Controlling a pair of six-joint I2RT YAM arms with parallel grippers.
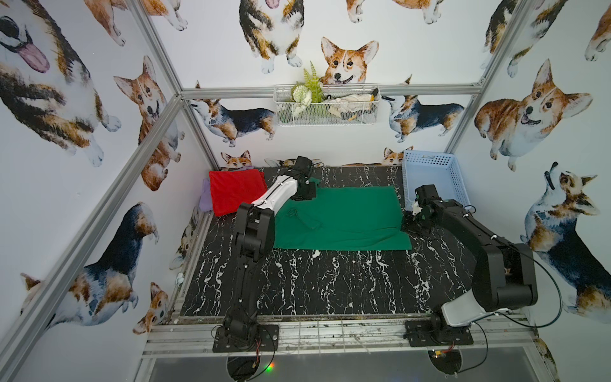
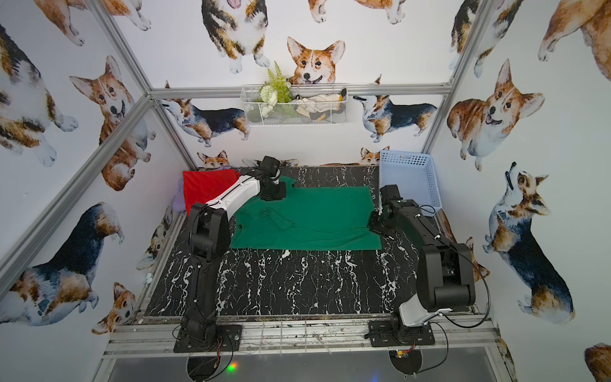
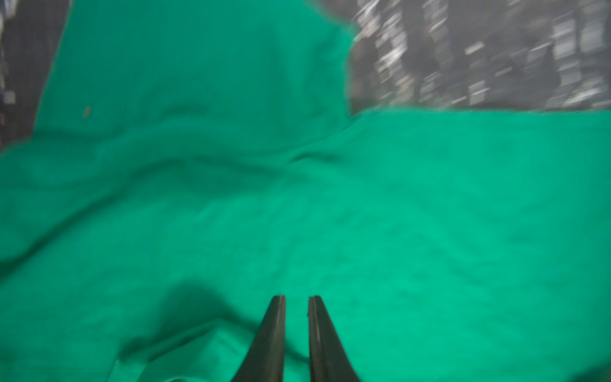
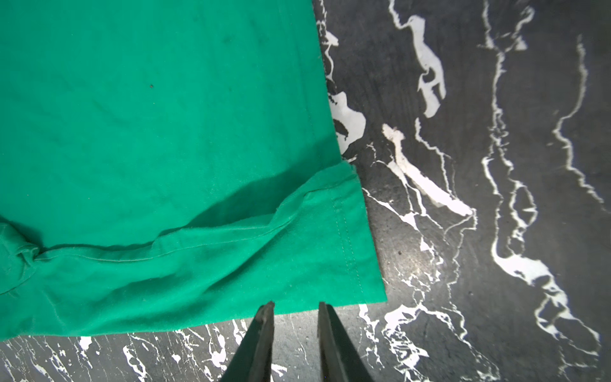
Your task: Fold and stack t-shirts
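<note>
A green T-shirt [image 1: 347,213] lies spread across the middle of the table, its near edge partly turned over with wrinkles. Over its back left part, near the sleeve, hangs my left gripper; its fingers stand a little apart, and only green cloth shows behind them. My right gripper is at the shirt's near right corner, fingers somewhat apart, with marble tabletop visible through the gap. A red folded shirt [image 1: 236,191] lies at the back left, a purple cloth [image 1: 205,196] peeking out beside it.
In the back right corner stands an empty light blue basket [image 1: 434,175], close to my right arm. A wire shelf [image 1: 326,114] with a plant hangs on the back wall. The front strip of black marble table [image 1: 337,286] is clear.
</note>
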